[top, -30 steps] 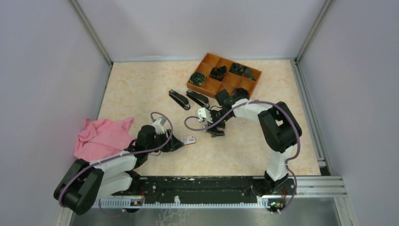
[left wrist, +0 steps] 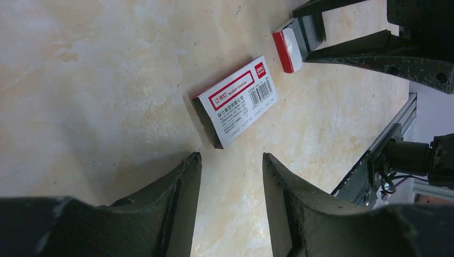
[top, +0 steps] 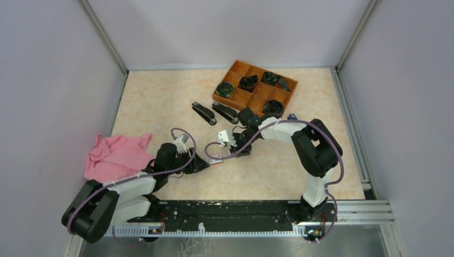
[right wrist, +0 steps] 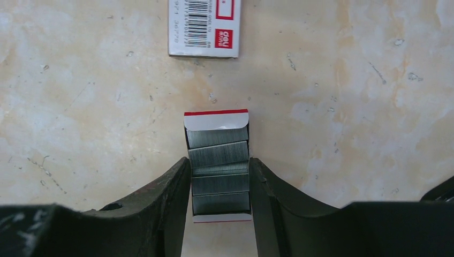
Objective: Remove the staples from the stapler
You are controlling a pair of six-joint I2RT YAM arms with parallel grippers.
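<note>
A closed white-and-red staple box lies on the table, also at the top of the right wrist view (right wrist: pixel 203 29). Beyond it, my right gripper is shut on an open staple box (right wrist: pixel 218 187) filled with grey staple strips. My left gripper is part open beside the closed box, with nothing between its fingers. Two black staplers (top: pixel 203 113) lie toward the back in the top view.
A wooden divided tray (top: pixel 246 99) with dark items stands at the back. A pink cloth (top: pixel 118 155) lies at the left. The front centre of the table is fairly clear.
My right gripper has moved a little left, toward the closed box. The left arm is almost unchanged.
</note>
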